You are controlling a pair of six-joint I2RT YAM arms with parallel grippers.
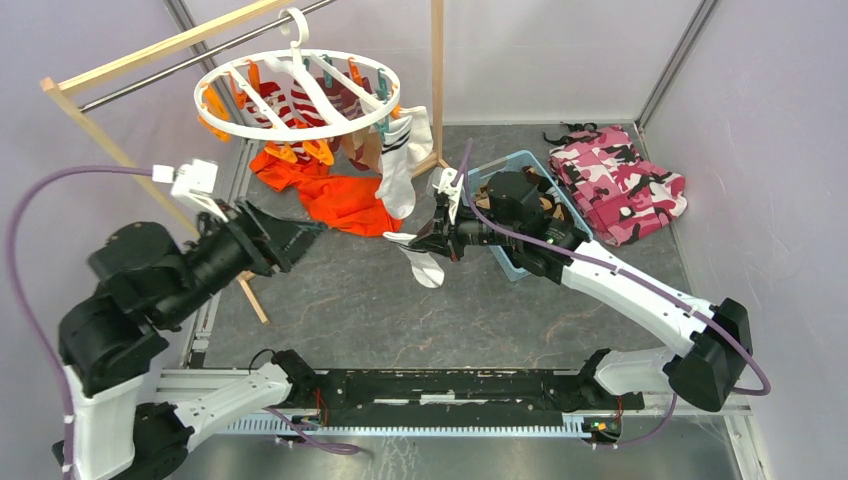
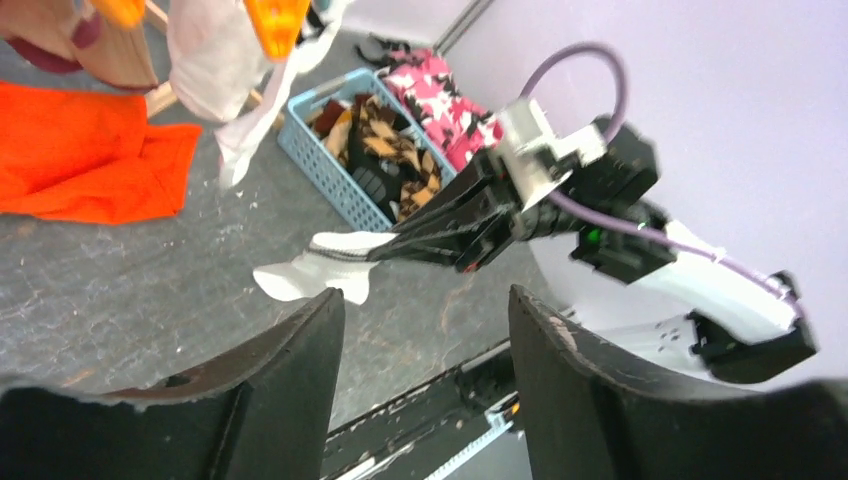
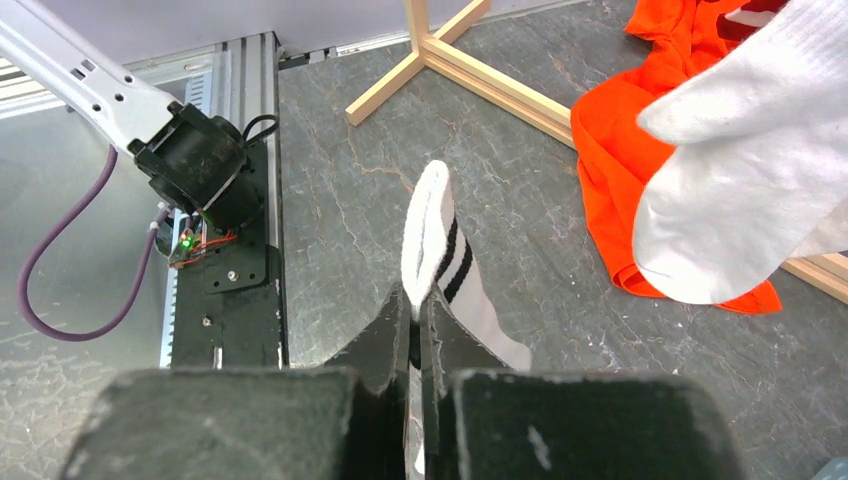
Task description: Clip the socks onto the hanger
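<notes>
My right gripper is shut on a white sock with dark stripes, which hangs from its fingertips over the floor. My left gripper is raised at the left, open with nothing between its fingers. The round white hanger hangs on the rail with orange and teal clips, holding striped, brown and white socks. White socks on it also show large at the upper right of the right wrist view.
An orange cloth lies on the floor beneath the hanger. A blue basket of clothes stands behind my right arm, with a pink camouflage bag beside it. The wooden rack frames the left side. The front floor is clear.
</notes>
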